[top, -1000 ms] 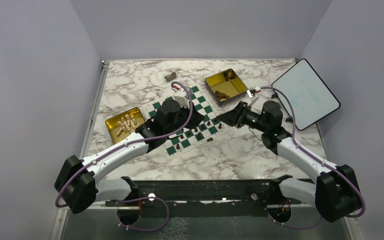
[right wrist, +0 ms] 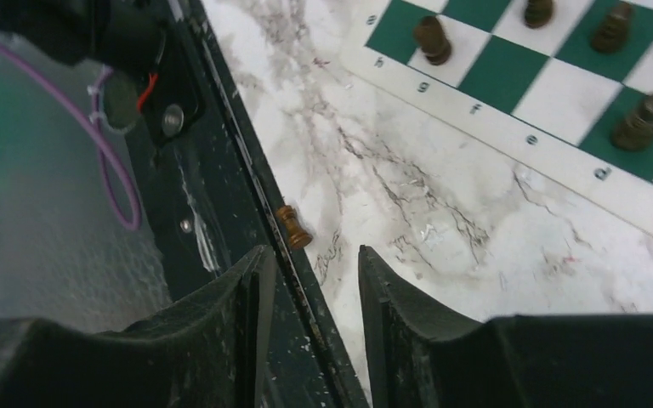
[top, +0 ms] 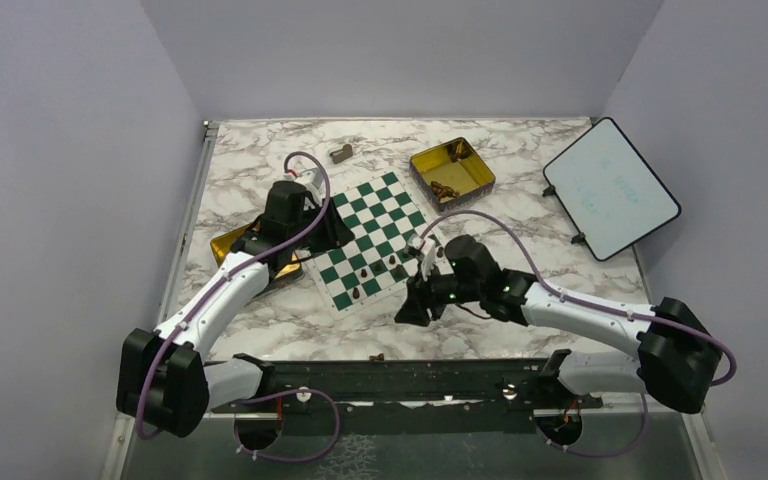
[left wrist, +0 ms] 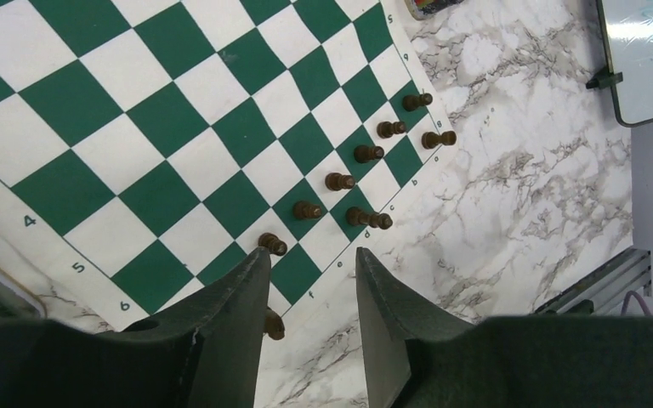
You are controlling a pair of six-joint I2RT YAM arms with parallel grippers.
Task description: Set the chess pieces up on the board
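The green-and-white chessboard [left wrist: 178, 110] holds several dark pieces in rows along its near side, among them a taller piece [left wrist: 364, 217] and a pawn [left wrist: 340, 181]. My left gripper hangs over the board, part open with nothing between its fingers. My right gripper is over the bare marble at the front, also part open and empty. A loose brown piece [right wrist: 293, 228] lies on its side at the table's front edge, just beyond the right fingertips in that view.
A yellow bin with dark pieces [top: 475, 180] stands at the back right. Another yellow bin [top: 225, 242] is partly under the left arm. A whiteboard [top: 612, 190] lies at right, a small grey object [top: 341, 154] at the back.
The loose piece has moved from beside the board to the front edge. My right gripper has swung toward the front left; my left gripper has moved back left.
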